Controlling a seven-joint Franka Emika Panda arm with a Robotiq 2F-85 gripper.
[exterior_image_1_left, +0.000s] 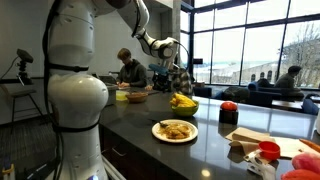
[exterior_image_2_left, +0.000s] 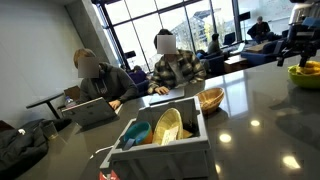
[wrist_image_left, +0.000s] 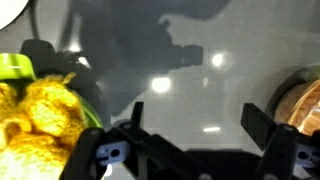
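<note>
My gripper is open and empty, its two dark fingers well apart over the bare grey tabletop in the wrist view. To its left in that view is a green bowl (wrist_image_left: 16, 66) holding fluffy yellow items (wrist_image_left: 48, 115). A round brown bowl or basket (wrist_image_left: 300, 105) is partly visible at the right edge. In exterior view 1, the gripper (exterior_image_1_left: 160, 80) hangs above the table, behind and left of the green bowl (exterior_image_1_left: 188, 111). Exterior view 2 has the arm's end at the upper right, near the bowl with yellow items (exterior_image_2_left: 306, 72).
A plate of food (exterior_image_1_left: 175, 131) is in front of the green bowl. A red-topped dark object (exterior_image_1_left: 228, 112) and other items are to the right. A grey bin (exterior_image_2_left: 165, 155) with bowls inside and a woven basket (exterior_image_2_left: 211, 98) are across the table. Two people sit behind it.
</note>
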